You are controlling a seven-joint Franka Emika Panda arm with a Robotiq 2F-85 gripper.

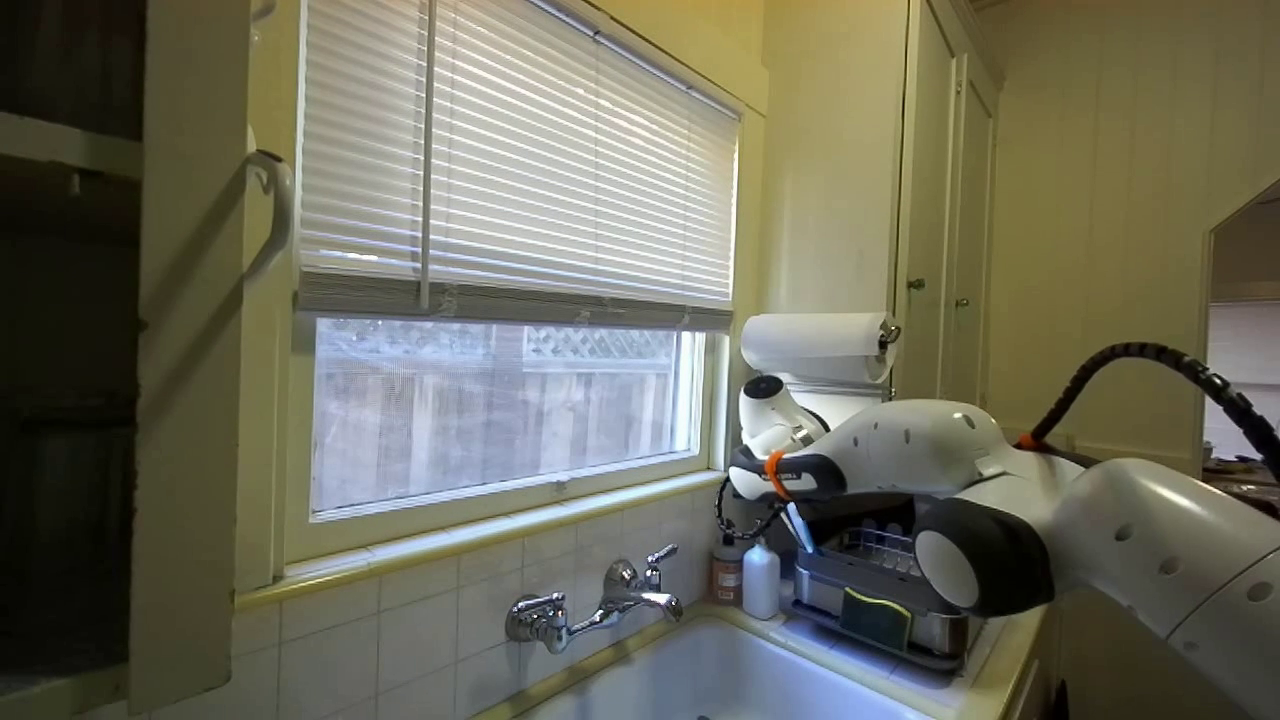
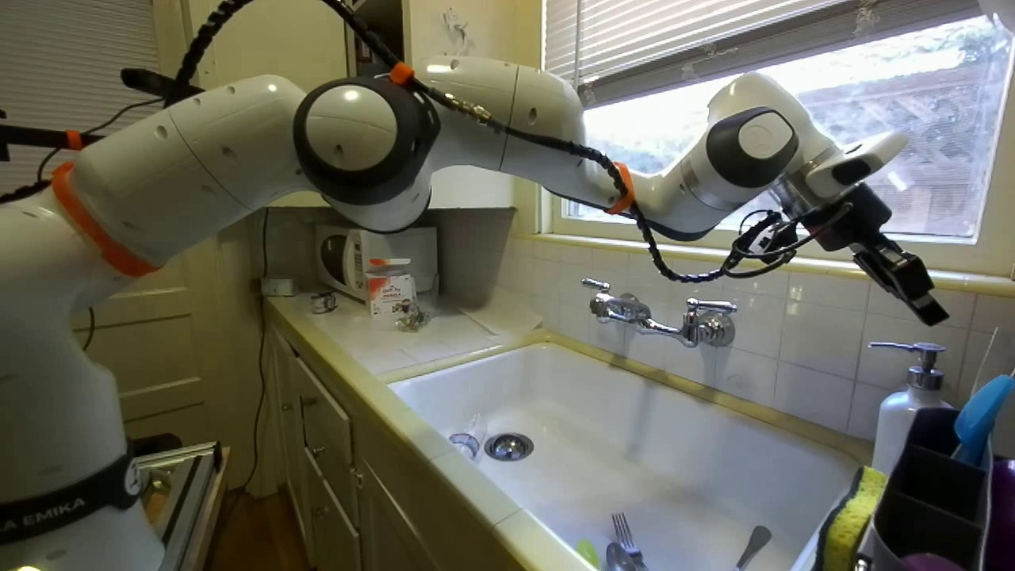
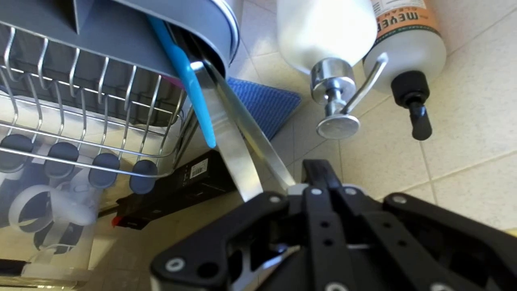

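My gripper is shut, its dark fingers together and nothing visible between them. In exterior view 2 the gripper (image 2: pixel 930 306) hangs above and behind the white soap pump bottle (image 2: pixel 909 395), pointing down to the right. In the wrist view, long metal tongs (image 3: pixel 232 133) lean out of the grey utensil holder (image 3: pixel 145 34) beside a blue handle (image 3: pixel 186 77). The tongs' ends run close to my fingers, and whether they touch cannot be told. The soap pump bottle (image 3: pixel 327 36) and an orange-labelled bottle (image 3: pixel 404 63) stand apart from the fingers. Exterior view 1 hides the gripper behind the arm.
A wire dish rack (image 3: pixel 82 111) adjoins the holder, with a blue cloth (image 3: pixel 266 104) nearby. A sponge (image 2: pixel 853 519) hangs by the sink (image 2: pixel 561 400), where a fork (image 2: pixel 625 533) and other cutlery lie. The faucet (image 2: pixel 656 319) projects from the wall; most of the basin is clear.
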